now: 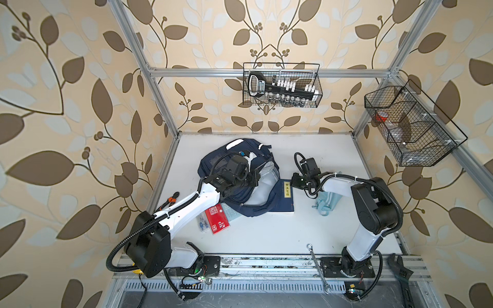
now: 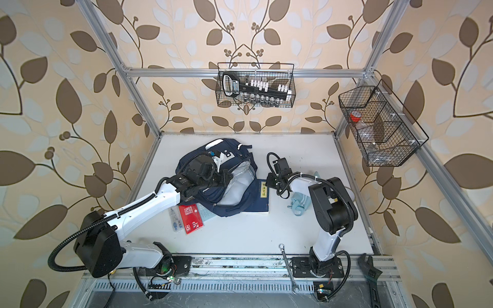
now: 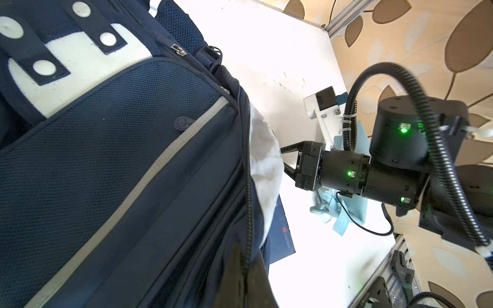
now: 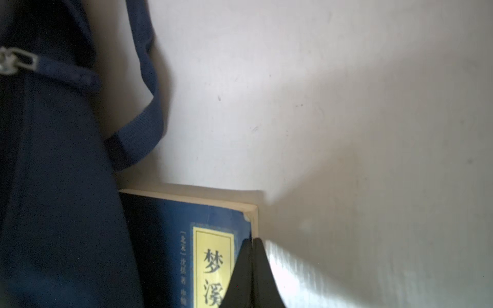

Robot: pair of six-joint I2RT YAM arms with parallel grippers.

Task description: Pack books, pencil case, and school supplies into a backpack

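Note:
The dark blue backpack (image 1: 210,161) lies on the table with its grey-lined mouth (image 1: 264,187) facing right. In the left wrist view, the zipped edge of that mouth runs into my left gripper, which is shut on it. A blue book (image 4: 159,225) with a yellow title label lies flat, partly hidden under the backpack's right side. My right gripper is shut with nothing between its fingers, right at the book's right edge near its far corner; whether it touches cannot be told. A light blue pouch (image 1: 324,204) lies beneath the right arm.
A red booklet (image 1: 217,218), a clear packet (image 1: 202,222) and orange-handled pliers (image 1: 172,199) lie at the left front. A wrench (image 1: 317,267) lies across the front rail. The table's back right is clear.

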